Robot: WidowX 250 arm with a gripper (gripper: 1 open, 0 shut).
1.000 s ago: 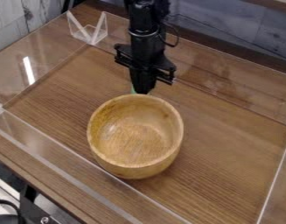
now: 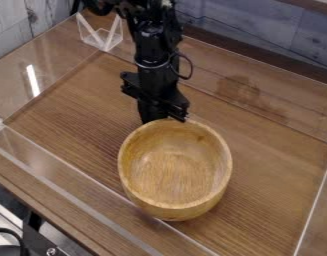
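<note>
A large tan oval bowl (image 2: 175,175) sits on the wooden table (image 2: 62,128) at the lower middle. The black robot arm reaches down from the top, and its gripper (image 2: 158,110) is low at the bowl's back rim, touching or very close to it. The gripper looks shut, with nothing visible between its fingers, though the fingertips are partly obscured against the rim.
The table is bare to the left and right of the bowl. White frame pieces stand at the upper left and left edge. Raised edges bound the table at the back and right, and a black cable shows at the lower left corner.
The gripper has moved toward the front and slightly left. The bowl has shifted to the right and a little forward. A small green patch seen behind the bowl earlier is not visible now.
</note>
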